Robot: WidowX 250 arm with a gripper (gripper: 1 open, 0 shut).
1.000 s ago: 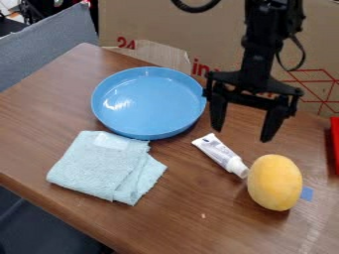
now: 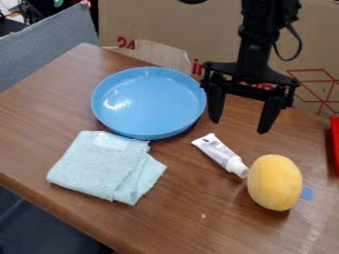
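Observation:
My black gripper (image 2: 241, 117) hangs open over the table behind a white tube (image 2: 219, 154), with nothing between its fingers. A blue plate (image 2: 147, 101) lies to the left of the gripper. A folded pale blue cloth (image 2: 103, 169) lies at the front left. A yellow oval object (image 2: 275, 182) sits at the right front, beside the lower end of the tube.
A cardboard box (image 2: 159, 30) stands along the back. A red object (image 2: 332, 146) is at the right edge, and a small blue patch (image 2: 307, 193) shows beside the yellow object. The far left part of the wooden table (image 2: 40, 109) is clear.
My gripper moved slightly to the left over the last second. The objects on the table have not moved.

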